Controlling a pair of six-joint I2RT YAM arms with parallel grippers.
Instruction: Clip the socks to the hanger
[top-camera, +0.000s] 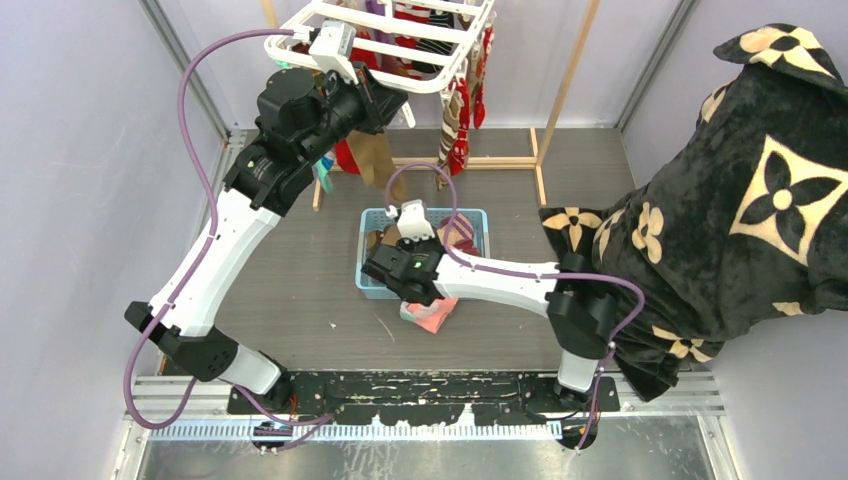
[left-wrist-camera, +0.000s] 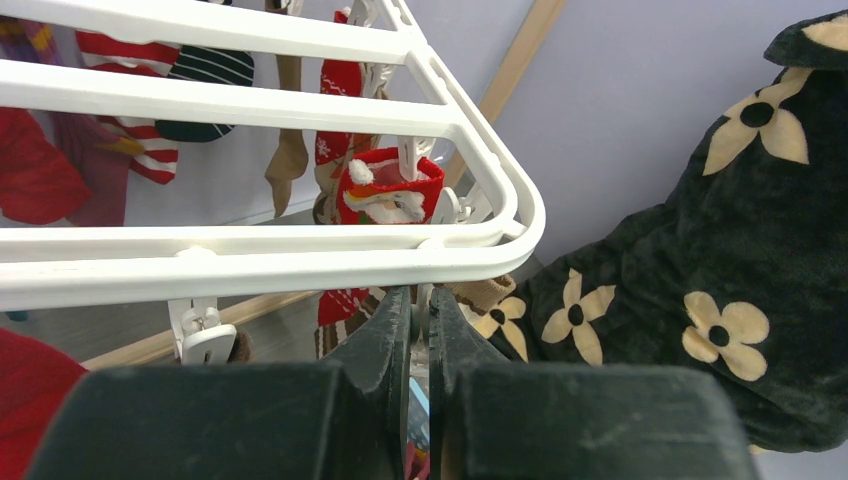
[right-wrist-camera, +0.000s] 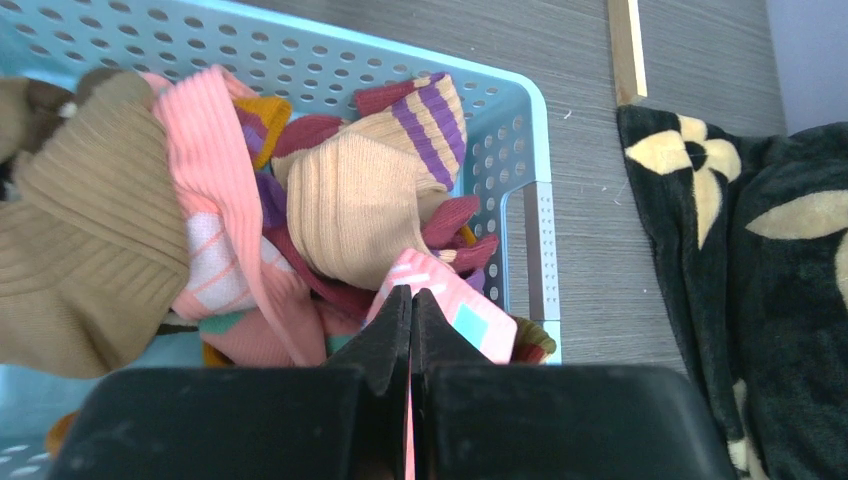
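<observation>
The white hanger rack (top-camera: 440, 80) is at the top, socks hanging from its clips (left-wrist-camera: 205, 340). My left gripper is at the front bar (left-wrist-camera: 300, 262), shut on something pale, apparently a white part of the hanger; the exact part is hard to tell. My right gripper is shut over the blue basket (right-wrist-camera: 540, 140) of loose socks, with nothing visible held. A pink sock (right-wrist-camera: 450, 300) lies just beneath its fingertips; beige socks (right-wrist-camera: 350, 200) and a pink striped one (right-wrist-camera: 215, 180) lie around it.
A wooden frame (top-camera: 565, 60) stands behind the basket. A large black flowered blanket (top-camera: 700, 220) fills the right side. Pink fabric (top-camera: 432, 315) shows at the basket's front. Bare floor (top-camera: 290, 270) lies left of the basket.
</observation>
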